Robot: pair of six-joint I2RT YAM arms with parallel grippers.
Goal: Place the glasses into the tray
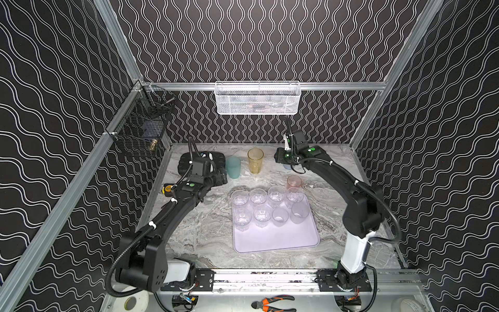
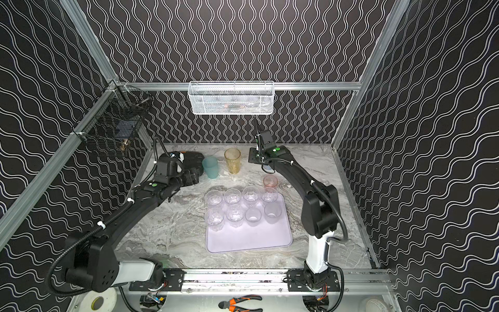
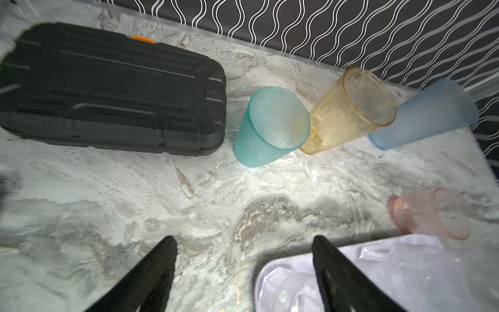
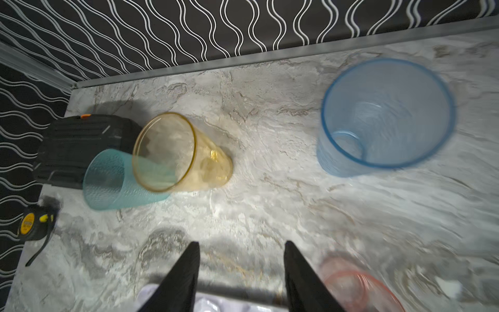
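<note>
Several clear glasses [image 1: 261,214] stand in two rows on the back half of the lilac tray [image 1: 275,241]. Behind the tray are a teal cup [image 3: 275,124], an amber cup [image 3: 345,111] and a blue cup [image 4: 382,114]. A small pink glass [image 3: 428,212] stands on the counter just past the tray's back edge. My left gripper is open and empty, left of the teal cup in the top views. My right gripper is open and empty too; from above, its arm covers most of the blue cup.
A black case [image 3: 114,88] lies at the back left, close to the teal cup. A tape measure [image 4: 35,222] rests by the left side. The front half of the tray is bare, as is the counter right of it.
</note>
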